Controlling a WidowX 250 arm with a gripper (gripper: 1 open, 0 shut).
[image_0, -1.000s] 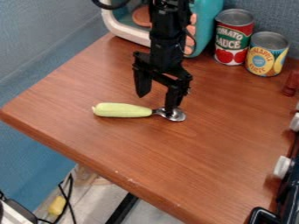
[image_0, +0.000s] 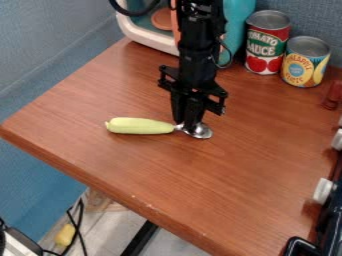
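Observation:
The black gripper (image_0: 189, 119) hangs low over the wooden table (image_0: 120, 165), its fingertips down at the metal neck of a spoon-like utensil. A pale yellow-green corn-like object (image_0: 138, 125) lies to the left of the fingers, beside the silver spoon head (image_0: 201, 131), which shows just right of them. Whether the fingers are closed on the metal is too small to tell.
A tomato can (image_0: 265, 45) and a yellow can (image_0: 303, 65) stand at the back right, near a small red bottle (image_0: 333, 95). A teal appliance (image_0: 234, 20) is at the back. A black appliance (image_0: 318, 230) lines the right edge.
The gripper has come down and slightly right to the utensil's metal part. The objects on the table look unmoved.

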